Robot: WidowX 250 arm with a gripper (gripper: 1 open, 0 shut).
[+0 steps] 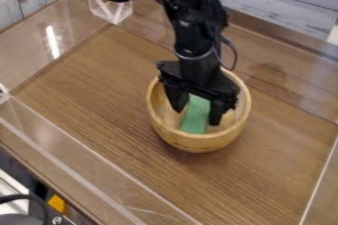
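Observation:
My black gripper (199, 89) reaches down into a round wooden bowl (196, 140) in the middle of the table. Its two fingers stand apart, open, on either side of a green block (195, 116) lying in the bowl. Whether the fingertips touch the block cannot be told, as the gripper partly hides it.
Bare wooden table (93, 101) surrounds the bowl on the left and right. A clear, white-edged container (111, 4) stands at the back left. The table's front left edge borders a darker area with cables.

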